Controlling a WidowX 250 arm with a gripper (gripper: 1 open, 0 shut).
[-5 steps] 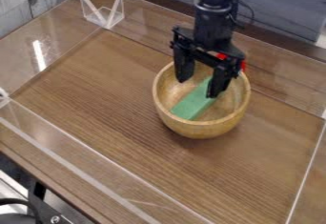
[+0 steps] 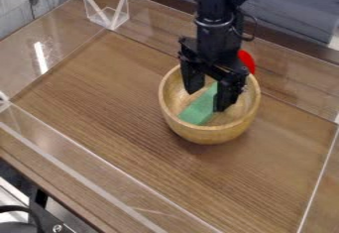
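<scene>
My black gripper [image 2: 212,76] hangs over a round tan bowl [image 2: 209,129], open, its fingers spread at the bowl's upper rim and inside it. A green object [image 2: 204,109] lies in the bowl below the fingers. A red object [image 2: 247,60] sits behind the bowl to the right, partly hidden by the arm.
The wooden table [image 2: 93,108] is mostly clear at the left and front. A clear wire-like object [image 2: 105,12] stands at the back left. A dark round item [image 2: 14,219] lies at the bottom left corner.
My gripper has shifted and lowered a little over the bowl, toward its front. The green object stays in the bowl.
</scene>
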